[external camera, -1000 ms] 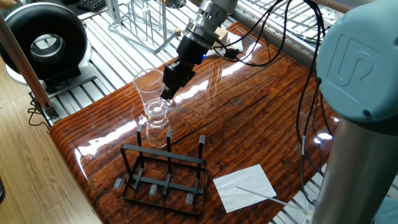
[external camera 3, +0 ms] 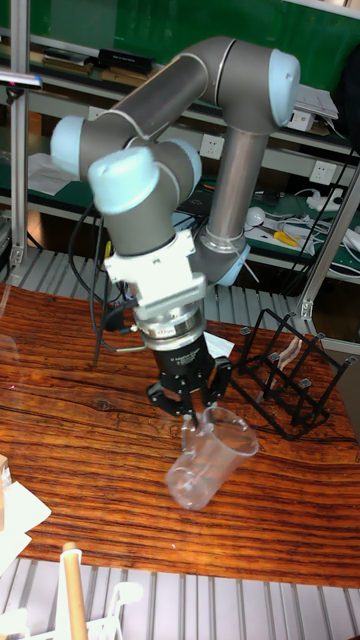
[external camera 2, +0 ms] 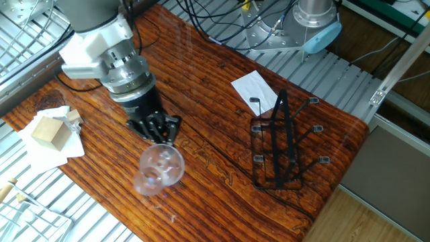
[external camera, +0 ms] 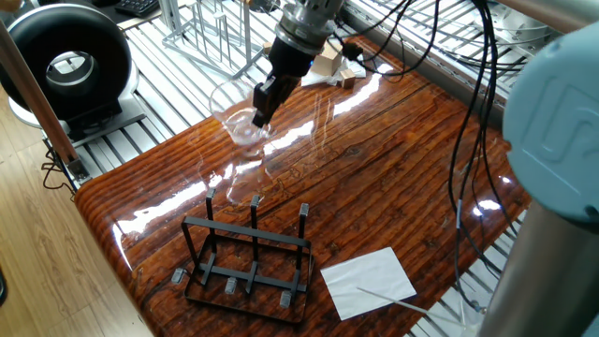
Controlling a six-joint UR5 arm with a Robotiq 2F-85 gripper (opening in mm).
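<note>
A clear cup [external camera: 245, 128] hangs tilted above the table, blurred in exterior view 1. My gripper [external camera 3: 194, 418] is shut on its handle side; the exact contact is hard to make out through the clear plastic. Exterior view 3 shows the cup [external camera 3: 216, 459] leaning, its rim up to the right and its base down to the left. From above in exterior view 2, the cup [external camera 2: 164, 165] lies just beyond the fingertips. A black wire rack [external camera: 248, 271] with several upright prongs stands on the wooden table, apart from the cup.
Beside the rack lies a flat white sheet [external camera 2: 254, 91]. Wooden blocks [external camera 2: 52, 133] rest on white paper at the table's edge. Black cables [external camera: 468, 140] hang near the arm. Bare tabletop [external camera: 374, 178] stretches across the middle.
The cup stood upright on the table about a second ago. Now it is raised, tilted and shifted toward the table's far edge, moving along with my gripper.
</note>
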